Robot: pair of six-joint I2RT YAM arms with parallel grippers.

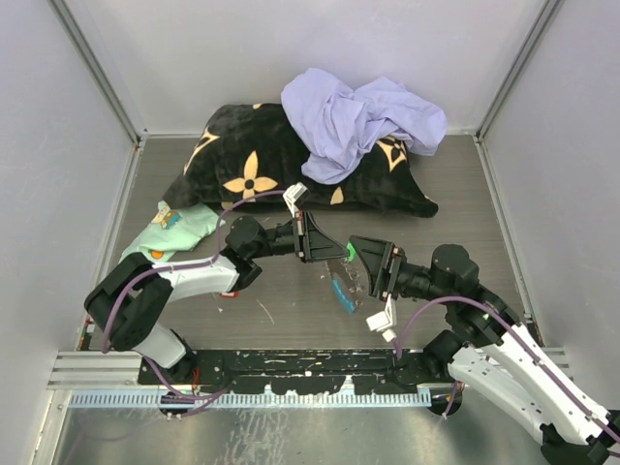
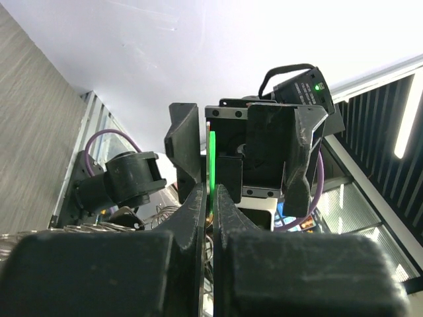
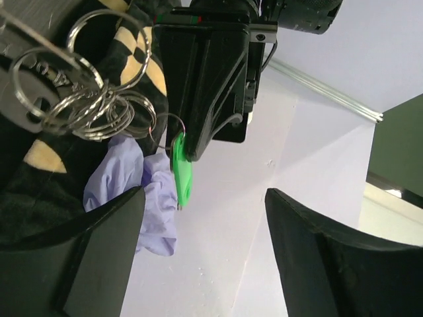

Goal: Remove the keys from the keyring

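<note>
A thin green key (image 3: 182, 168) stands between the fingertips of my left gripper, which is shut on it. In the right wrist view, several looped wire rings (image 3: 99, 109) hang in a cluster beside the left fingers, and a thin wire runs from them to the green key. Seen from above, a blue strip (image 1: 343, 296) dangles below the left gripper among blurred metal pieces. My right gripper faces the green key with its fingers apart and nothing held between them. How the key joins the rings is partly hidden by the left fingers.
A black patterned cushion (image 1: 266, 145) lies at the back with a lavender cloth (image 1: 339, 126) on top. A pale green cloth (image 1: 179, 231) lies at the left. The grey floor (image 1: 281, 315) in front of the grippers is mostly clear.
</note>
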